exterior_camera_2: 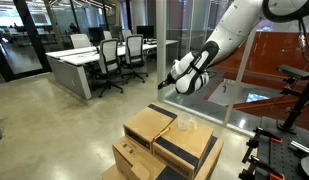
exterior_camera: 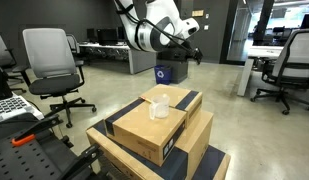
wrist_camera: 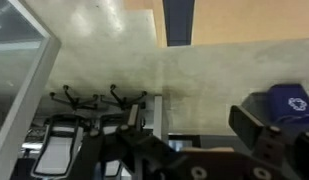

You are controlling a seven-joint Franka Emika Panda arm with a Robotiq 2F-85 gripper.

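On top of the cardboard boxes point(exterior_camera: 144, 128) stands a small translucent white container point(exterior_camera: 159, 107), near the middle of the top surface. It also shows in exterior view 2 as a pale container point(exterior_camera_2: 187, 122); what is inside, if anything, is too small to tell. My gripper is open, with its dark fingers wide apart at the bottom of the wrist view and nothing between them. The white arm point(exterior_camera: 159, 32) holds it high beyond the boxes, well apart from the container. The container is outside the wrist view.
Dark tape point(wrist_camera: 179, 22) marks the box edge at the top of the wrist view. Office chairs point(exterior_camera: 56, 72) stand left and right on the open floor. A blue bin point(exterior_camera: 163, 75) is behind the boxes. A dark worktop point(exterior_camera: 34, 155) lies at front left.
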